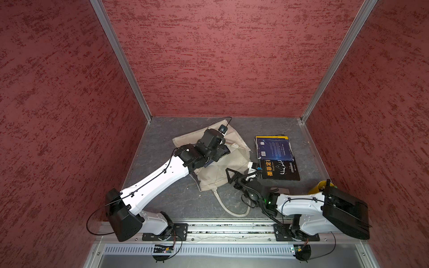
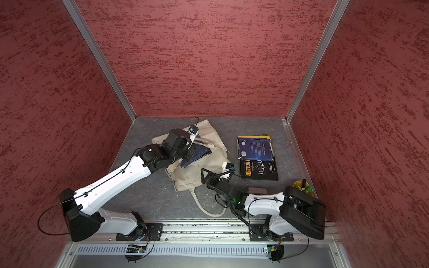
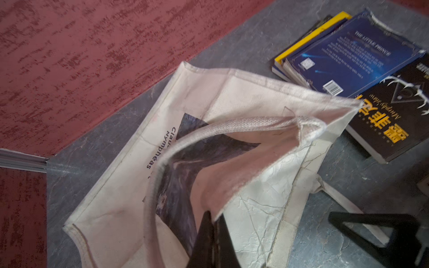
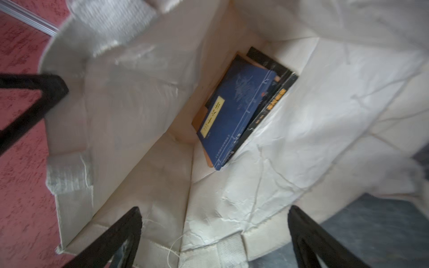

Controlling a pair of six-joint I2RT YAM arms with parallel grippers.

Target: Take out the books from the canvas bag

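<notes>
The beige canvas bag (image 3: 259, 214) lies with its mouth held up. My left gripper is shut on the bag's upper rim, its fingers close together. Inside, the right wrist view shows a dark blue book (image 4: 236, 105) with a pale yellow label, leaning against a black book (image 4: 279, 91) and an orange-brown edge. Just outside the mouth, my right gripper stands open, nothing between its fingers, facing these books. The left arm partly covers the bag in the top views, though the blue book (image 2: 196, 152) shows in the top right one.
On the right lies a stack of books topped by a blue one (image 1: 274, 148), with a black book (image 1: 280, 169) in front. A yellow cup (image 2: 303, 185) stands at the right front. One bag handle (image 1: 223, 208) loops over the grey table toward the front.
</notes>
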